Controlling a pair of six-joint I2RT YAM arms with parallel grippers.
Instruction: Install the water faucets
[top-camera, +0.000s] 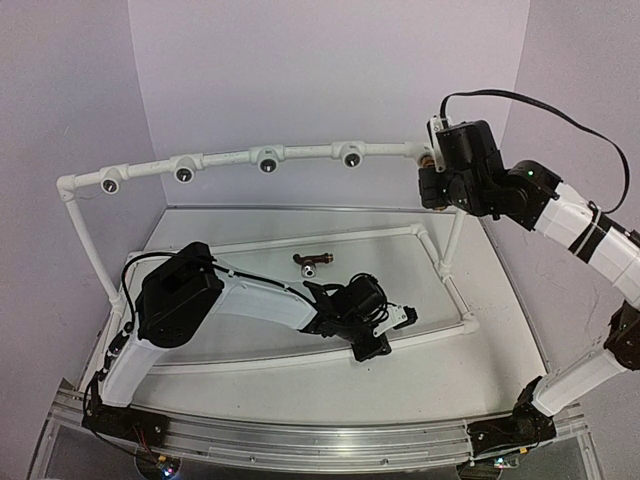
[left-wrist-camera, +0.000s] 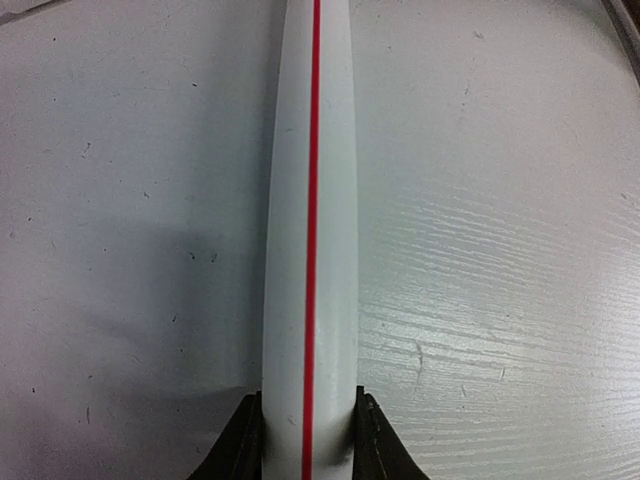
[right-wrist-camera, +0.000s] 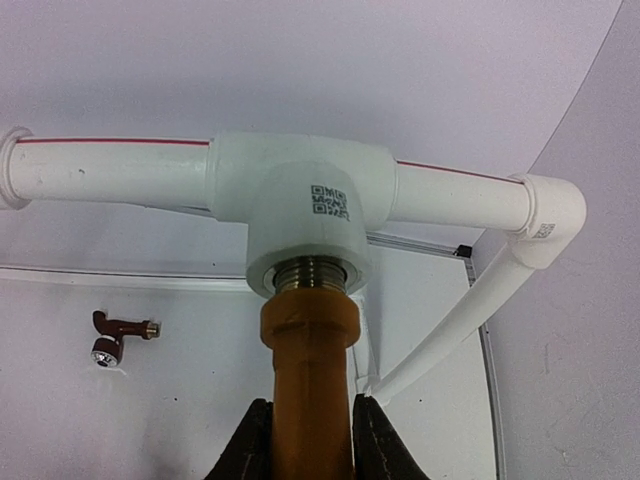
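In the right wrist view, a brown-orange faucet (right-wrist-camera: 312, 385) is clasped by my right gripper, shut around its body. The faucet's brass thread (right-wrist-camera: 308, 273) stands at the mouth of a white tee fitting (right-wrist-camera: 310, 225), partly inside it, with some turns still visible. How deep it sits I cannot tell. My left gripper is shut on the white frame pipe (left-wrist-camera: 311, 210) with the red stripe, near the front of the base. A second brown faucet (top-camera: 314, 260) lies loose on the floor inside the frame, also visible in the right wrist view.
Several open tee fittings, such as one at the middle (top-camera: 267, 160), line the raised pipe (top-camera: 228, 158) to the left. An upright (top-camera: 94, 254) supports its left end. The right wall (top-camera: 570, 120) rises close to my right arm. Floor around the loose faucet is clear.
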